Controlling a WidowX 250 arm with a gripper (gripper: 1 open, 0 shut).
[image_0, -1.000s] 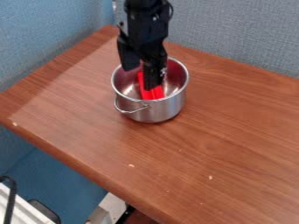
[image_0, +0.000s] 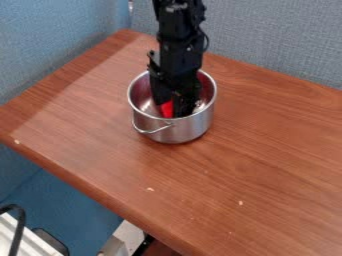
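Observation:
A steel pot (image_0: 187, 126) with a wire handle stands on the wooden table (image_0: 254, 170). My black gripper (image_0: 177, 98) reaches down inside the pot from above. A red object (image_0: 166, 109) in the pot shows to the left of the fingers, mostly hidden by the gripper. Whether the fingers are open, shut or holding anything cannot be told.
Blue-grey padded walls stand behind and to the left of the table. The table is clear to the right and in front. A white item (image_0: 16, 240) with a black cable lies off the table at the lower left.
My gripper has moved down deeper into the pot and a little to the right, now covering more of the red object. The pot appears slightly shifted downward in the view.

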